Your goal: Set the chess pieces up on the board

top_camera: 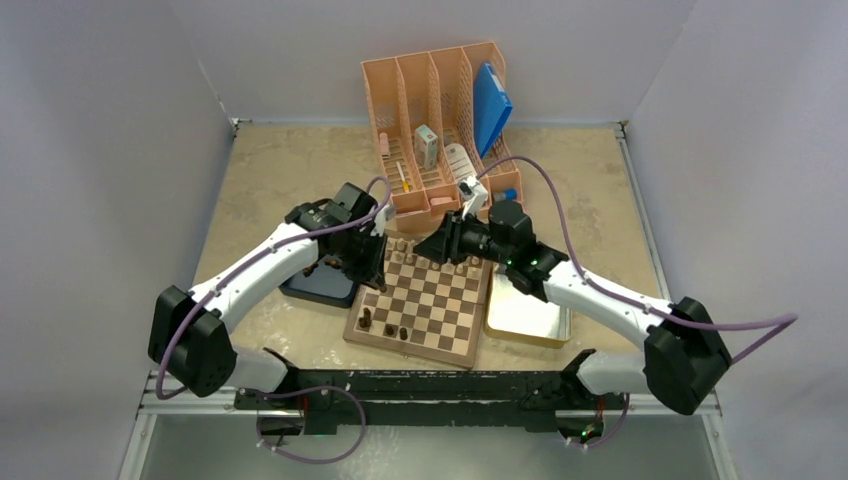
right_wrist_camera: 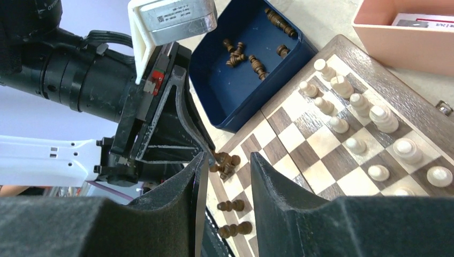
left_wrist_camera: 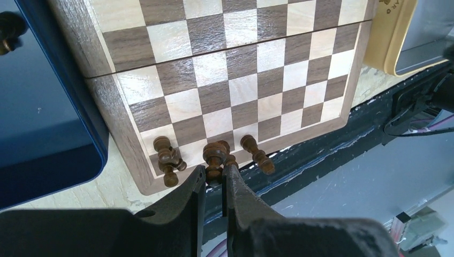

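In the left wrist view, my left gripper is shut on a dark chess piece (left_wrist_camera: pixel 214 151) above the near left part of the chessboard (left_wrist_camera: pixel 243 88). Below it, dark pieces (left_wrist_camera: pixel 167 152) crowd together in the near left corner, with another dark piece (left_wrist_camera: pixel 258 154) farther along the near edge. My right gripper stands part open over the board, its fingers apart and nothing between them. Light pieces (right_wrist_camera: pixel 384 119) stand in rows along the board's far side. The top view has my right gripper (top_camera: pixel 422 252) above the far left part of the board.
A blue tray (top_camera: pixel 318 285) with loose dark pieces (right_wrist_camera: pixel 258 67) lies left of the board. At its right is a yellow-rimmed tin (top_camera: pixel 530 308). The pink organizer (top_camera: pixel 400 200) closes off the back. Both grippers are close together above the board's left half.
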